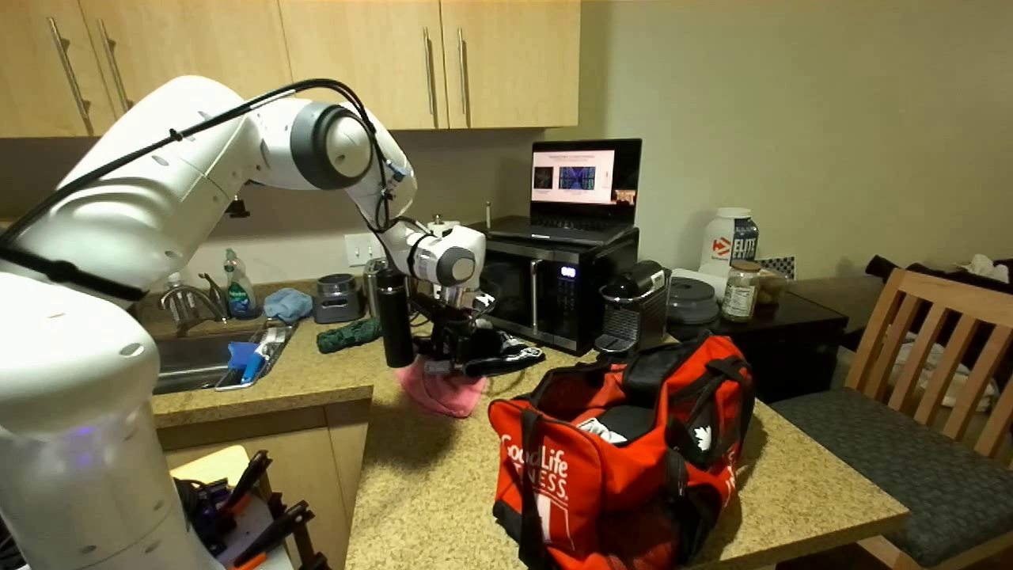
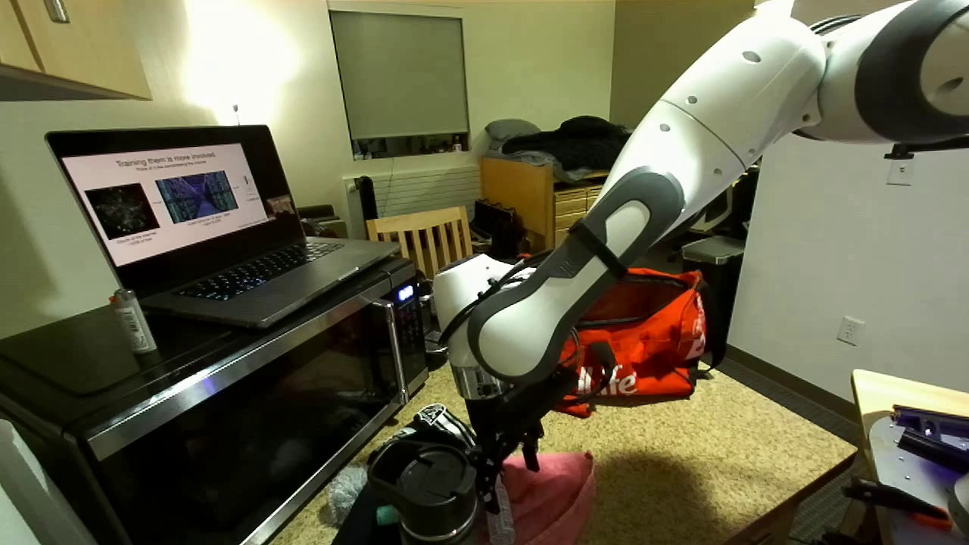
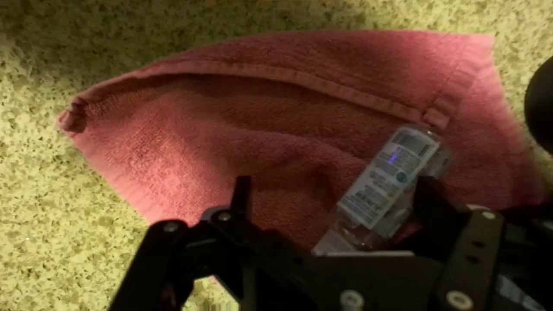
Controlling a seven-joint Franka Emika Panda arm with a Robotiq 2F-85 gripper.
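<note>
Down over a pink cloth on the counter, my gripper stands open. A clear plastic bottle with a white printed label lies on the cloth, its lower end between the fingers and nearer the right one. Whether a finger touches it I cannot tell. In exterior view 2 the bottle shows beside the fingertips, with the cloth under it. From exterior view 1 the gripper is dark against dark things, and the cloth lies below it.
A tall black flask stands close beside the gripper. Behind are black items and the microwave with a laptop on top. An open red gym bag sits on the counter's right. The front left counter is clear.
</note>
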